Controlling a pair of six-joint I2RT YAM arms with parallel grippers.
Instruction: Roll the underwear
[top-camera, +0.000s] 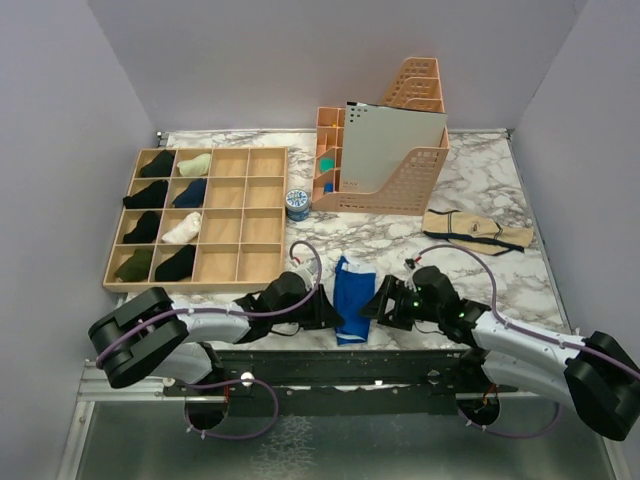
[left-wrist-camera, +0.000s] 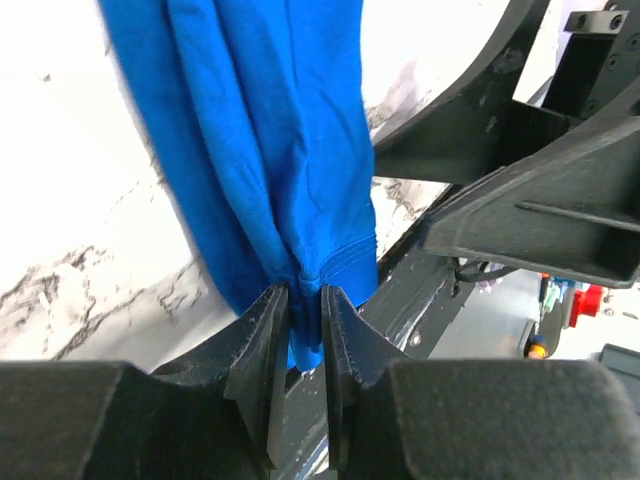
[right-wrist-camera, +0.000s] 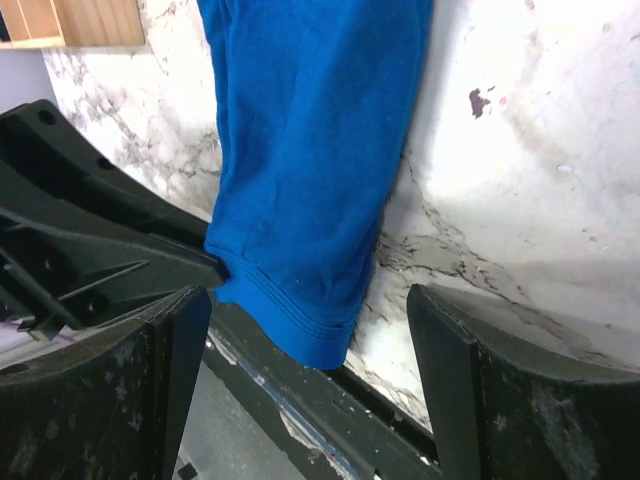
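Observation:
Blue underwear (top-camera: 354, 295) lies lengthwise on the marble table between the grippers, reaching the front edge. My left gripper is shut on the near end of the underwear (left-wrist-camera: 240, 130), where the fabric bunches up between its fingers. My right gripper stands part open, its fingers on either side of the near end of the underwear (right-wrist-camera: 310, 170), whose hem hangs at the table edge; whether it touches the cloth is unclear.
A wooden grid box (top-camera: 264, 160) with folded clothes sits back left, a blue-white tin (top-camera: 298, 203) beside it. A peach organizer (top-camera: 395, 200) with a board stands behind; folded beige garments (top-camera: 480, 228) lie right.

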